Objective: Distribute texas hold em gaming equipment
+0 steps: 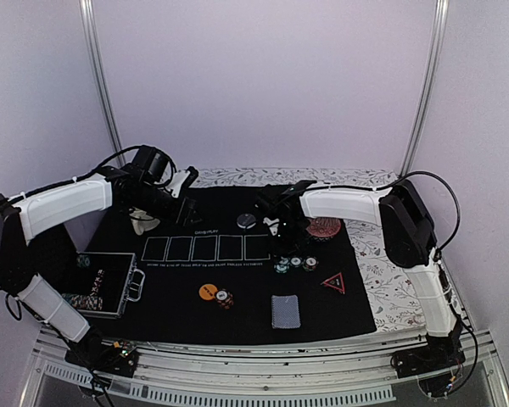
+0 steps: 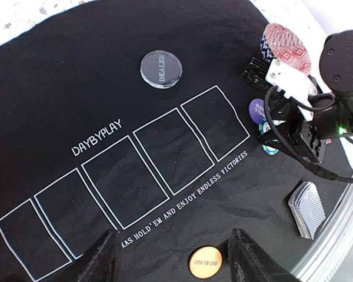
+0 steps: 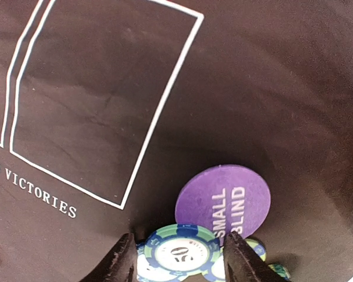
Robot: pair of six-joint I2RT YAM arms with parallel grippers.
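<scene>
My right gripper is shut on a blue-rimmed chip (image 3: 182, 254), beside the purple small blind disc (image 3: 222, 197); more chips (image 1: 310, 264) lie beneath and beside it. My left gripper hangs part open above the mat's left half, nothing visible between its fingers. The dealer disc (image 2: 161, 69) lies behind the printed card boxes. The orange big blind disc (image 2: 205, 262) has an orange chip stack (image 1: 223, 297) beside it at the front. A card deck (image 1: 286, 312) lies at the front right.
An open case (image 1: 102, 311) with chips sits at the left. A red triangle marker (image 1: 334, 283) lies at the right. A patterned red round object (image 2: 287, 44) is behind the right arm. The mat's middle back is mostly clear.
</scene>
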